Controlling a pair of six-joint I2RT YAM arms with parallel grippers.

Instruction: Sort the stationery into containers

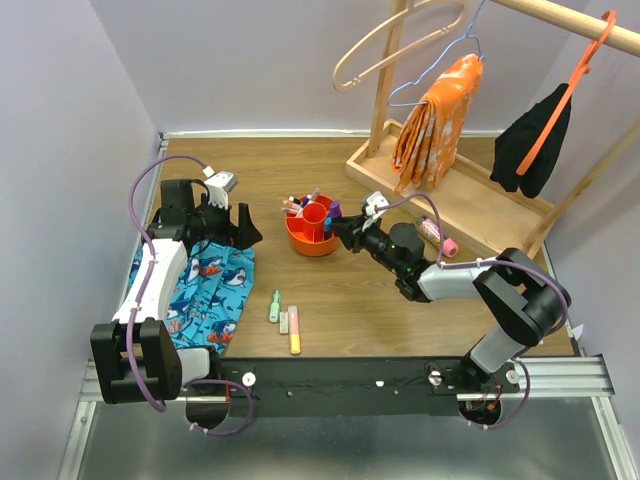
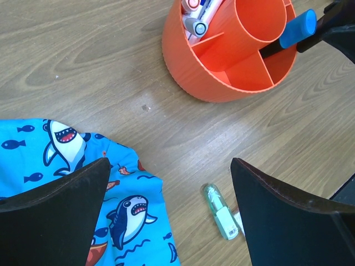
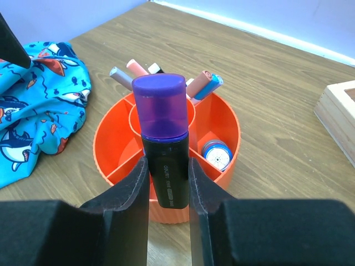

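An orange round organizer [image 1: 310, 242] holds pens and markers, seen also in the left wrist view [image 2: 188, 66]. My right gripper holds a black marker with purple cap [image 3: 161, 108] at the organizer's right side. My left gripper stands open and empty, left of the organizer above the shark cloth. On the table lie a green bottle [image 2: 221, 213], a small pale item [image 1: 283, 322] and a yellow-pink stick [image 1: 294, 330].
The blue shark cloth [image 1: 205, 295] covers the left side. A wooden rack [image 1: 470, 210] with hanging garments stands at the right, a pink bottle [image 1: 432, 235] beside it. The front is clear between the yellow-pink stick and the right arm.
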